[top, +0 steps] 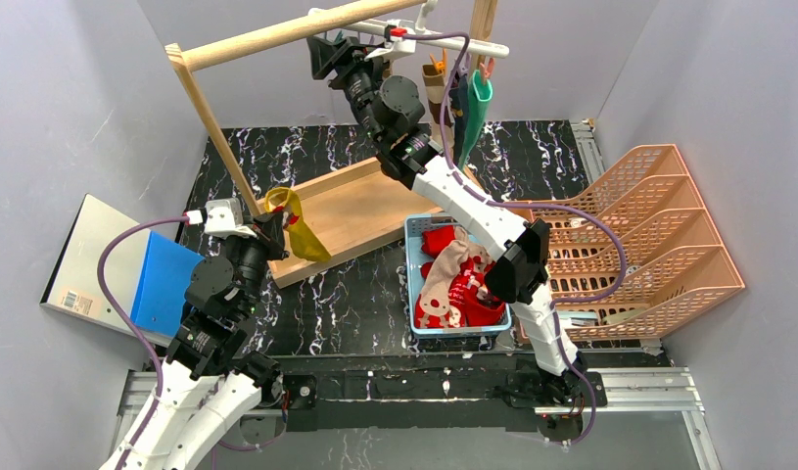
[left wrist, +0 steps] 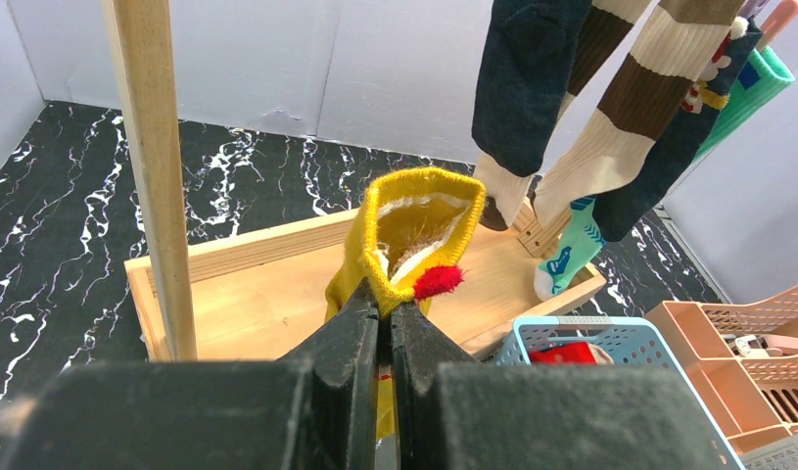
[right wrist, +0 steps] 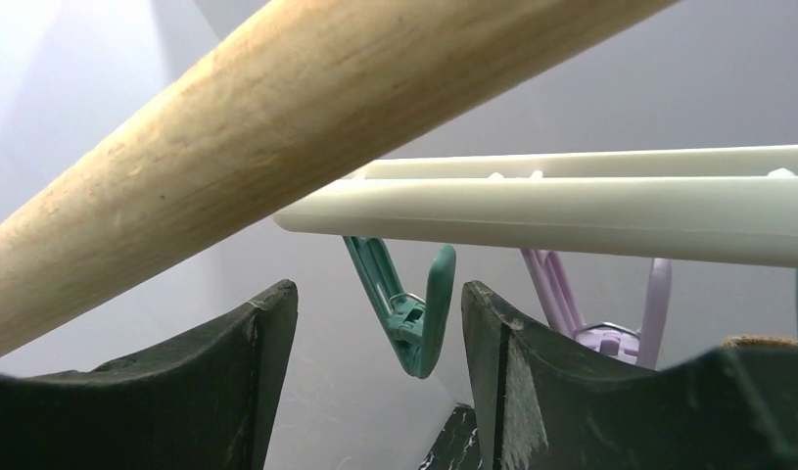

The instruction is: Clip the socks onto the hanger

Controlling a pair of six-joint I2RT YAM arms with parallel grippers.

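My left gripper is shut on a yellow sock with a red patch, held beside the wooden frame's left post. My right gripper stands part open up at the white hanger bar; a green clip hangs between and just beyond its fingers, a purple clip to the right. Dark, striped and green socks hang from the hanger in the left wrist view.
A wooden crossbar runs close over my right gripper. Below are a wooden tray, a blue basket of red socks, an orange rack at right and a board with blue folder at left.
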